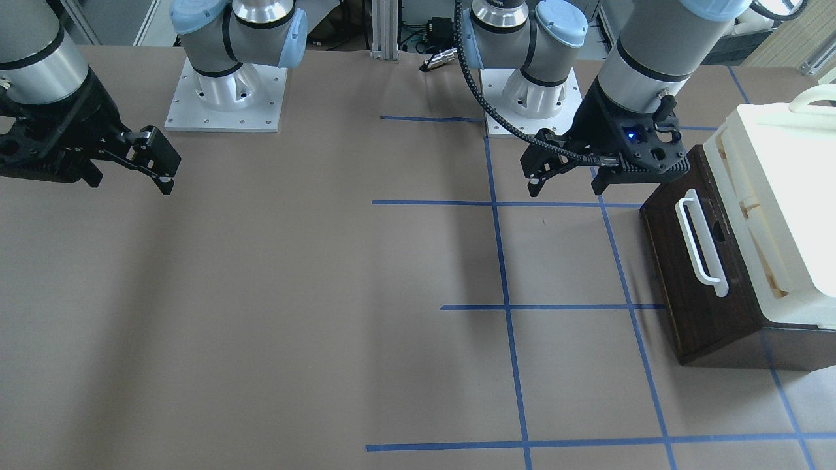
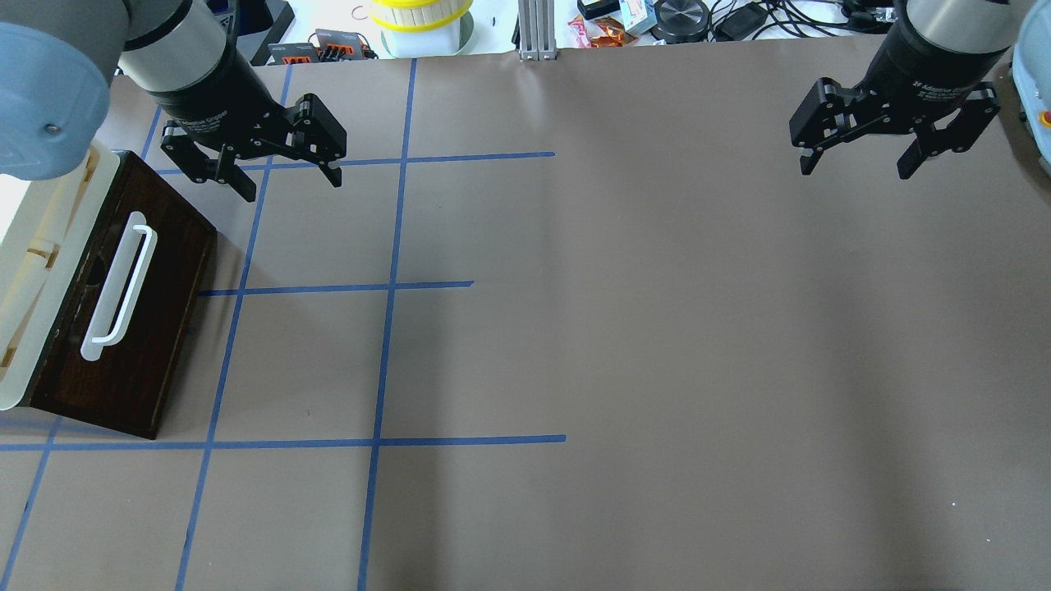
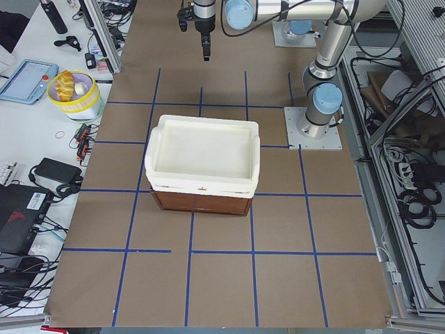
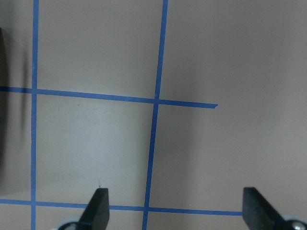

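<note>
My gripper [image 1: 564,188] hangs open above the blue-taped floor, beside a dark brown cabinet [image 1: 690,321] with a white handle [image 1: 701,243] on its front and a white tray-like top [image 3: 203,149]. In the top view the gripper [image 2: 291,192] is just off the cabinet's handled side, toward the back. In the left wrist view its two fingers [image 4: 96,211] stand wide apart at the bottom, with only bare taped surface between them.
A second black gripper [image 2: 855,167] hangs on the other side of the front and top views. The middle of the surface [image 2: 611,325] is clear. A side table with a yellow bucket [image 3: 74,106] and cables lies beyond the left edge.
</note>
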